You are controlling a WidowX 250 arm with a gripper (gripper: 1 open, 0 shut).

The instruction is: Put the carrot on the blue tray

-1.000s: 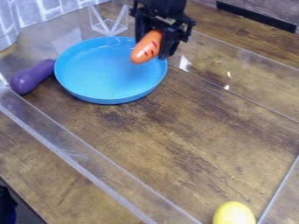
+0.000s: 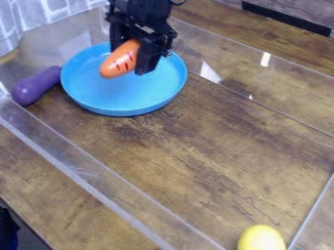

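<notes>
An orange carrot point(image 2: 119, 60) is held in my gripper point(image 2: 132, 49), which is shut on it. The blue tray point(image 2: 144, 99) lies at the upper left of the view, directly beneath the carrot in the picture. Part of the tray's far side is hidden behind the carrot and the black gripper. Whether the carrot touches the tray surface cannot be told from this one angle.
A purple eggplant point(image 2: 35, 86) lies just left of the tray. Far off at the bottom right sits a yellow object point(image 2: 261, 237). The wooden table point(image 2: 209, 156) is bare across the middle and right. Clear plastic edging point(image 2: 78, 166) runs along the left.
Still holding the carrot, the gripper has moved left and lower in the picture, from the tray's far right edge to over the tray. Tray, eggplant and yellow object have stayed put.
</notes>
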